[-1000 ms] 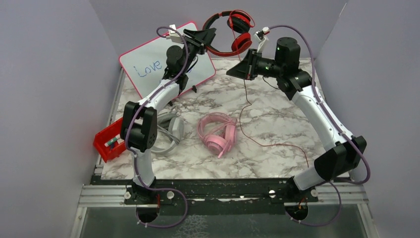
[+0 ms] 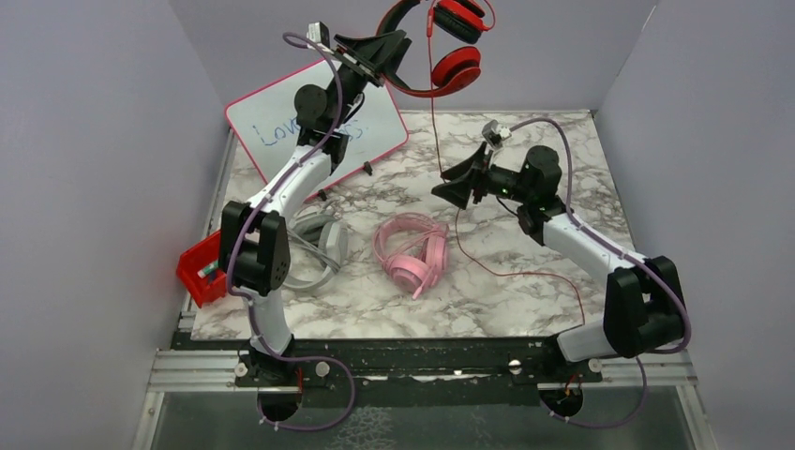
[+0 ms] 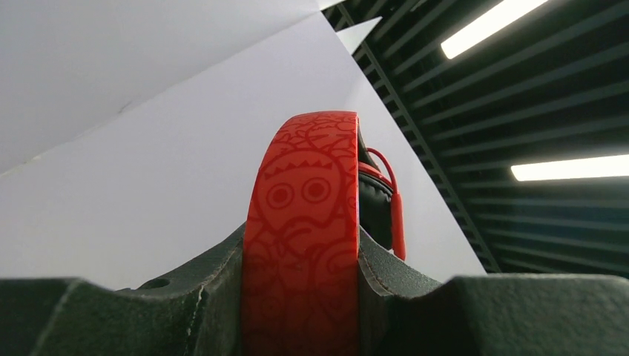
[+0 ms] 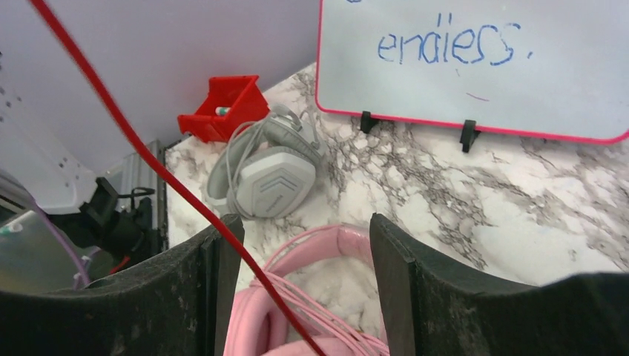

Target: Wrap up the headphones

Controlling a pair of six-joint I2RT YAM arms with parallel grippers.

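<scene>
Red and black headphones [image 2: 455,70] hang high at the back, gripped by my left gripper [image 2: 389,52] on the band; in the left wrist view the red headband [image 3: 300,222] fills the space between its fingers. A thin red cable [image 2: 434,131] drops from the headphones past my right gripper [image 2: 459,176] and runs across the table to the front right. My right gripper is open lower down, and in the right wrist view the cable [image 4: 178,185] passes diagonally across its fingers; whether it lies between them or in front is hard to tell.
Pink headphones [image 2: 412,272] lie in the middle of the marble table, grey headphones [image 2: 333,244] left of them. A red bin [image 2: 192,272] is at the left edge. A whiteboard [image 2: 262,112] stands at the back left. The table's right part is mostly clear.
My left gripper has raised the red headphones toward the back of the top view.
</scene>
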